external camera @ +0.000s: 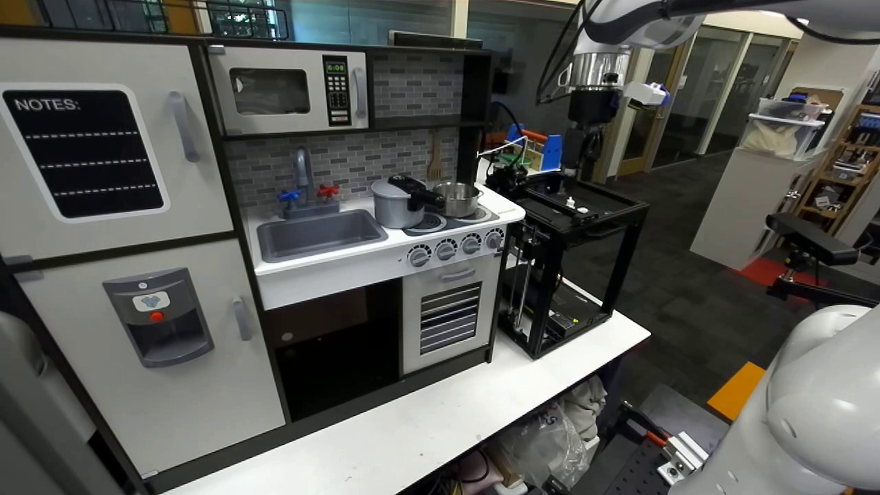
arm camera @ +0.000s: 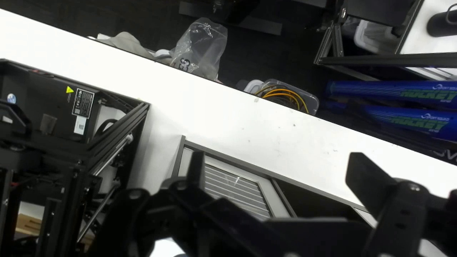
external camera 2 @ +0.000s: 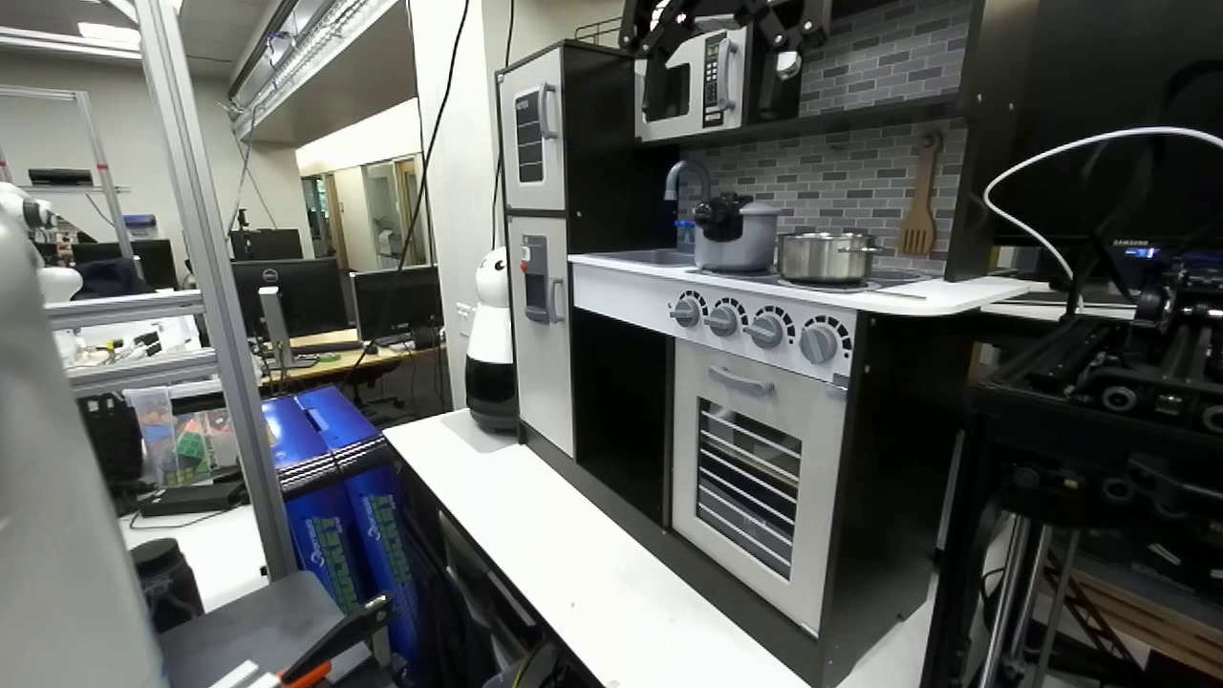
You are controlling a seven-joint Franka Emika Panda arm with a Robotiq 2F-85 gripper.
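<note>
My gripper is open, its two dark fingers wide apart with nothing between them. In exterior view 2 the gripper hangs at the top, in front of the microwave (external camera 2: 684, 86) as seen from there. A grey lidded pot (external camera: 398, 205) with a black handle stands on the toy stove, beside an open metal pot (external camera: 456, 199). Both pots are apart from the gripper. The oven door (external camera 2: 751, 482) is closed. A grey sink (external camera: 322, 234) with a faucet (external camera: 302, 174) lies left of the stove.
A black-framed machine (external camera: 569, 247) stands right of the toy kitchen, close below the gripper in exterior view 1. A wooden spatula (external camera 2: 920, 201) hangs on the back wall. The white table (external camera: 396, 437) is bare along its front.
</note>
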